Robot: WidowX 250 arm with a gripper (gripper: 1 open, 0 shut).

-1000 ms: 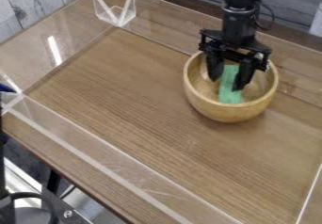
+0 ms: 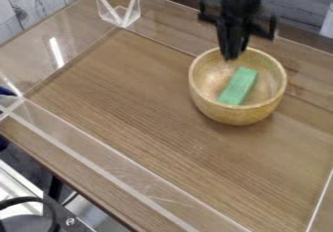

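A round, light wooden bowl (image 2: pixel 208 104) sits on the wooden table right of the middle, with a pale green block (image 2: pixel 239 86) lying in it. The black gripper (image 2: pixel 236 51) is raised above the bowl's back rim, clear of the block. Its upper parts are blurred, and its fingers look close together with nothing visible between them.
The wooden table (image 2: pixel 117 148) is mostly bare to the left and front. A clear V-shaped plastic piece shows at the back left. A dark cable (image 2: pixel 26 212) lies at the bottom left corner.
The gripper has risen up and back out of the bowl, leaving the green block in it, now more fully visible.
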